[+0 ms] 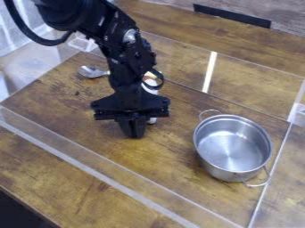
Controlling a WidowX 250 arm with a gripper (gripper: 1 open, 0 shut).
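Observation:
My black gripper (132,117) is low over the wooden surface at the centre of the camera view, its fingers close together. Whatever is between them is hidden by the gripper's body and too dark to make out. A pale object (152,82) lies just behind the gripper, mostly covered by it.
A steel pot (233,147) with wire handles stands at the right. A small metal utensil (91,71) lies at the back left, partly behind the arm. Clear plastic edges border the wooden area. The front left is clear.

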